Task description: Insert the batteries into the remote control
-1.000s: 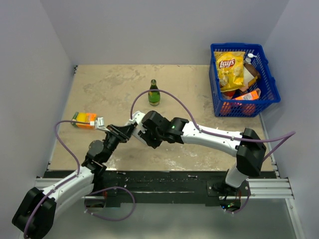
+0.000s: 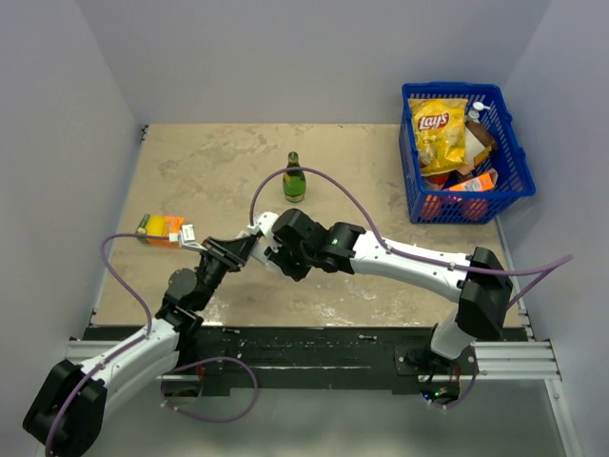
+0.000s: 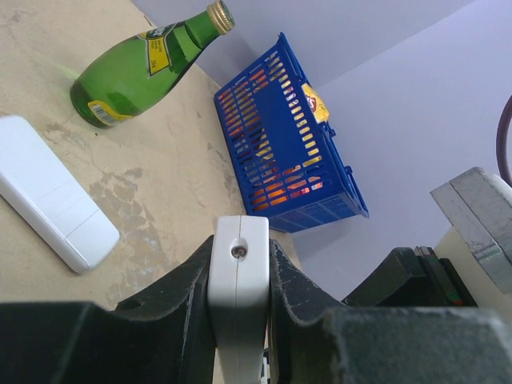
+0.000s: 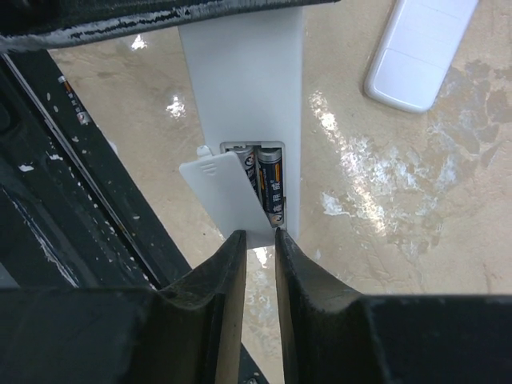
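The white remote [image 4: 240,80] is gripped by my left gripper, which is shut on its end. In the right wrist view its battery compartment shows batteries [image 4: 272,182] inside, with the cover [image 4: 216,196] lying askew over part of it. My right gripper is shut on the lower end of that cover, at the compartment's bottom. In the top view both grippers meet over the middle of the table, largely hiding the remote.
A second white object [image 3: 56,192] lies on the table [image 2: 209,152]. A green bottle [image 2: 294,183] stands behind the grippers. A blue basket [image 2: 416,195] of snacks is at back right, an orange-yellow box [image 2: 157,228] at left.
My right arm has shifted very slightly, its elbow a little lower and further right in the top view. My left arm looks unchanged.
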